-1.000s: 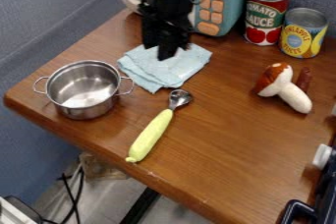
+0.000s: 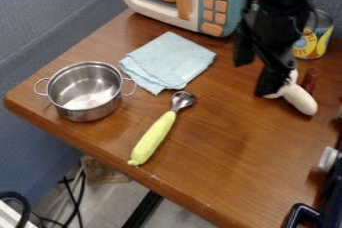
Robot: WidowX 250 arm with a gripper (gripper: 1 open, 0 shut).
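My black gripper (image 2: 262, 56) hangs over the right back of the wooden table, above and partly covering a white, sausage-like toy (image 2: 295, 96); whether it is open or shut is unclear. A light blue folded cloth (image 2: 166, 60) lies at the back middle. A steel pot (image 2: 86, 91) sits at the left. A steel scoop with a yellow, corn-like handle (image 2: 152, 138) lies in the front middle.
A toy microwave (image 2: 218, 10) stands at the back. A yellow can (image 2: 310, 42) is partly hidden by my arm. Dark and white items line the right edge. The table's (image 2: 227, 162) front right is clear.
My arm and gripper have moved right, from above the cloth to above the white toy, now hiding the red can and part of the yellow can.
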